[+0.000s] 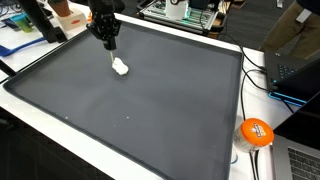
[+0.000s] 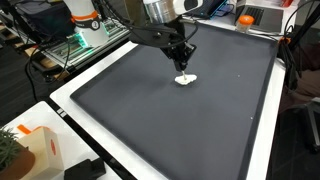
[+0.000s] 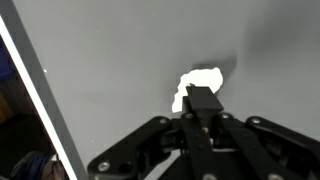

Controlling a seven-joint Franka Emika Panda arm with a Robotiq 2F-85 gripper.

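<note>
A small white object, flat and irregular in outline, lies at the dark grey table's surface. A thin pale stick runs up from it to my gripper, which is shut on that stick. The second exterior view has the white object directly below the gripper. From the wrist, the white object shows just beyond the shut fingers, which hide part of it and most of the stick. Whether stick and white object are one piece, I cannot tell.
The grey table is broadly clear around the gripper. An orange-topped container stands on the white edge at right, near a laptop. Assorted items crowd the far left corner beyond the table.
</note>
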